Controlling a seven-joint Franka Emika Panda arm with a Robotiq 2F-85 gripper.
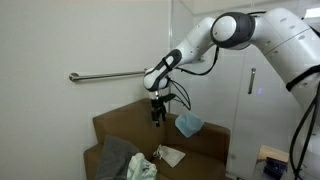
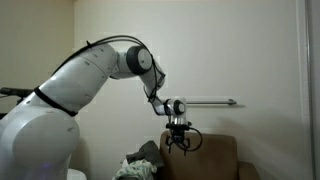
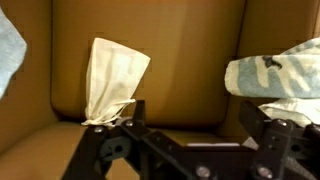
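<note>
My gripper (image 1: pixel 158 118) hangs above the brown couch, pointing down, with nothing between its fingers. In the wrist view its fingers (image 3: pixel 137 112) stand apart at the bottom, so it is open. Left of it there lies a white cloth (image 3: pixel 115 72) on the couch seat (image 3: pixel 190 60). A patterned white and grey-green cloth (image 3: pixel 275 75) is at the right. A light blue cloth (image 1: pixel 188 124) rests toward the couch's right side in exterior view 1, its edge showing at the far left of the wrist view. A dark grey cloth (image 1: pixel 117 158) lies at the couch's left.
The couch backrest (image 1: pixel 125 122) rises behind the cloths. On the wall above it runs a metal rail (image 1: pixel 120 75). A dark box (image 1: pixel 273 165) sits at the lower right. Bare seat lies between the white and patterned cloths.
</note>
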